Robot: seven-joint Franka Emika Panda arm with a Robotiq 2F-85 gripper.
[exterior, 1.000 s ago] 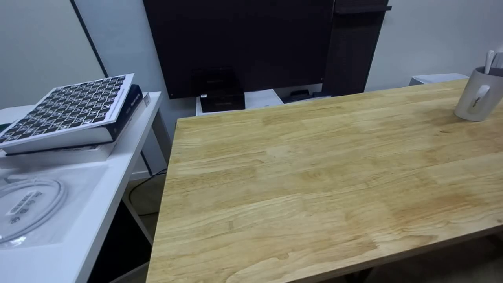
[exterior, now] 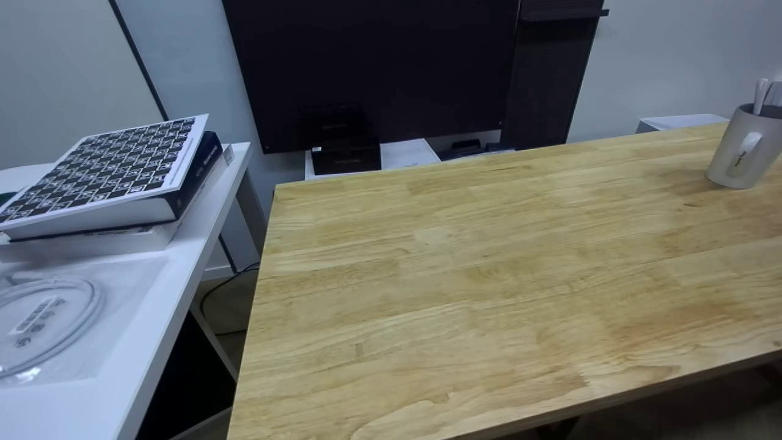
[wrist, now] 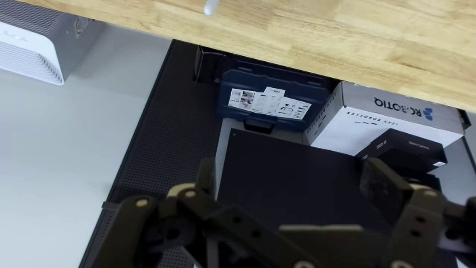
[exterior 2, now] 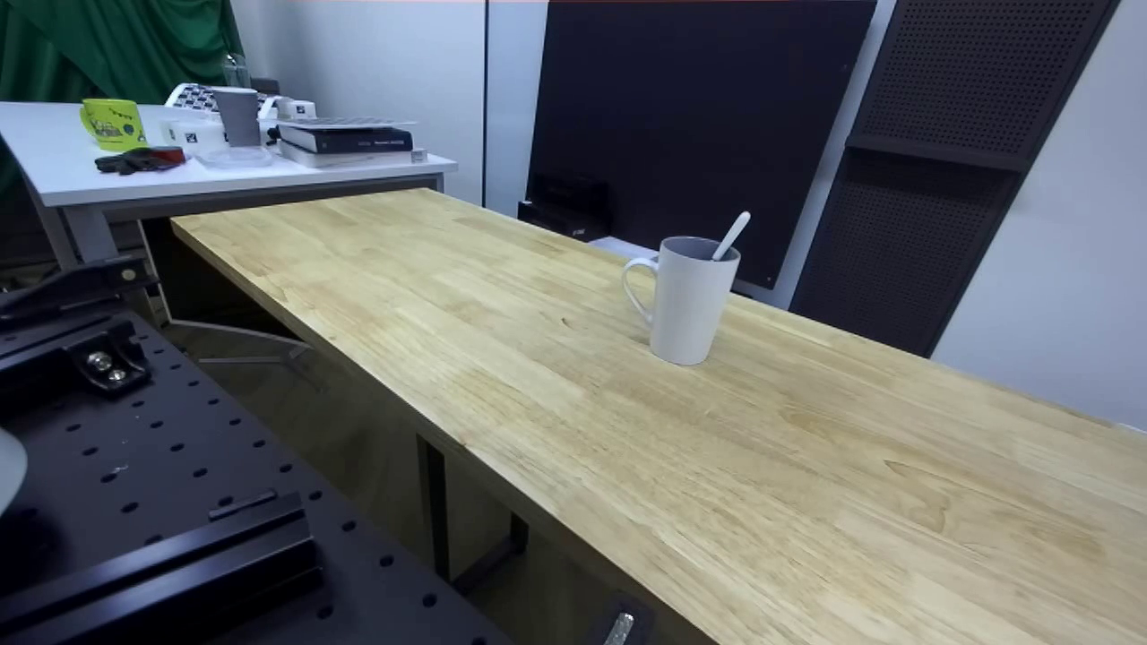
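Observation:
A tall white mug point(exterior 2: 694, 306) stands upright on the wooden table point(exterior 2: 516, 355), its handle toward the left in exterior view 2. A white spoon point(exterior 2: 732, 235) leans out of its rim. The same mug point(exterior: 745, 150) is cut by the right edge of exterior view 1. In the wrist view my gripper is open, its fingers wide apart with nothing between them. The tip of the white spoon shows at that view's top edge, beyond the fingers; the mug itself is out of that frame. Neither exterior view shows the gripper.
The rest of the tabletop is bare. A white side table point(exterior: 157, 293) with stacked books point(exterior: 110, 176) stands beyond its left end. Behind the table are a large black panel point(exterior: 374, 73) and boxes, including a white carton point(wrist: 383, 116).

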